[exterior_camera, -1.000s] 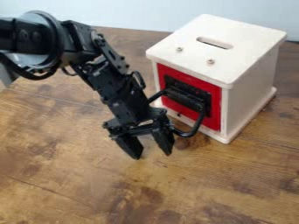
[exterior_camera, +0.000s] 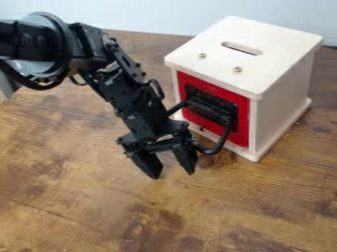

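My black gripper hangs over the wooden table just in front of a light wooden box, its two fingers pointing down and spread apart, with nothing seen between them. The box has a slot in its top and a red front panel carrying a black mechanism. A black curved bar or cable runs from that mechanism down toward the gripper; whether it touches the gripper is unclear.
The wooden table is bare in the foreground and to the left. The box takes up the right rear, with a pale surface behind the table.
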